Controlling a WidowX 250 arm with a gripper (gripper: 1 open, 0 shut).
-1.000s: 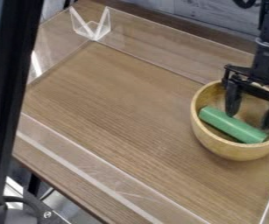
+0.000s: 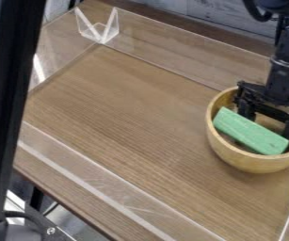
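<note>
A light wooden bowl (image 2: 241,160) sits at the right of the table. Inside it lies a green oblong block (image 2: 249,132), tilted toward the front. My black gripper (image 2: 267,107) reaches down from the upper right into the back of the bowl, just behind the green block, its fingers open. Whether the fingers touch the block is hard to tell.
The wooden table (image 2: 121,122) is clear to the left of the bowl. A clear angular plastic piece (image 2: 98,28) stands at the back left. A dark post (image 2: 8,75) runs along the left edge.
Since a second ago my gripper has shifted within the bowl's back part, and the green block has rolled or tipped, showing a broader face.
</note>
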